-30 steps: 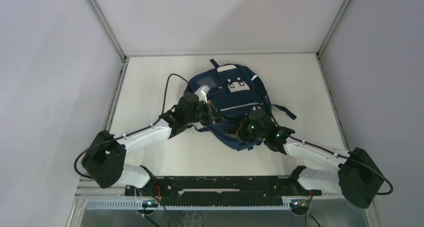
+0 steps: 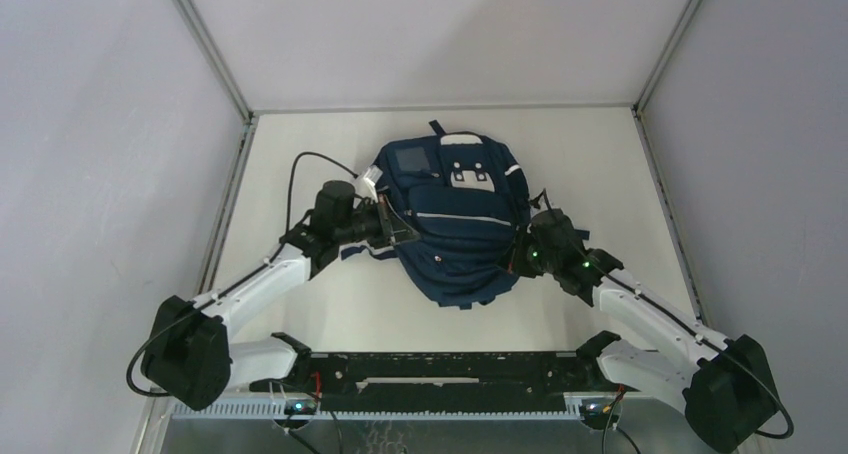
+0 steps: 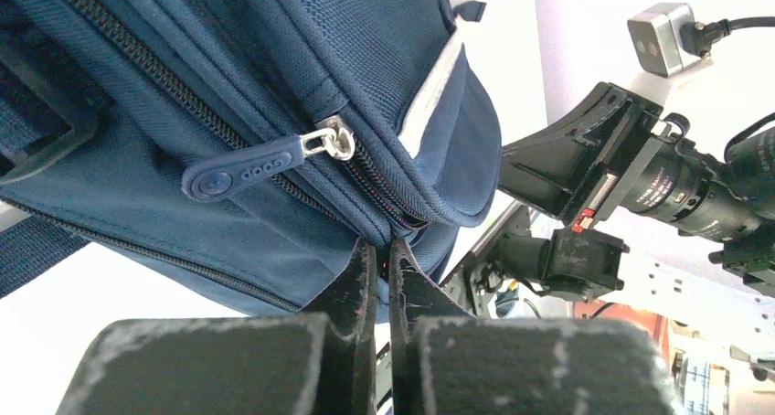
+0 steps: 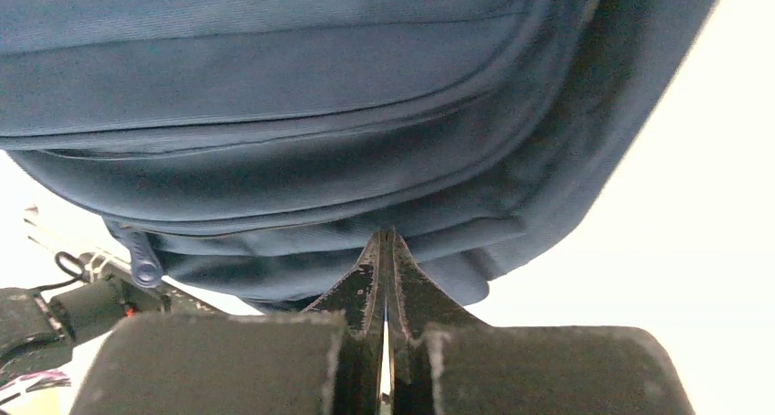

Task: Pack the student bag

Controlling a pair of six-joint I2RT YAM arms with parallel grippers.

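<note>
The navy backpack [image 2: 462, 236] lies on the white table, seen from above. At its left side my left gripper is shut on a fabric edge by the end of a zipper. A rubber zipper pull [image 3: 242, 170] with a metal slider lies up and left of those fingertips. On the bag's right side my right gripper is shut with nothing between its fingers, its tips in front of the fabric. Well to their left, a dark blue zipper pull [image 4: 143, 260] hangs from the bag's seam, clear of the fingers.
Bare table [image 2: 300, 319] surrounds the bag on the left, front and right. Grey walls [image 2: 100, 124] stand at both sides and the back. In the left wrist view, the right arm [image 3: 585, 159] is near the bag's far side.
My right gripper has moved away to the right along the bag. The left arm has shifted left, the bag's lower part with it.
</note>
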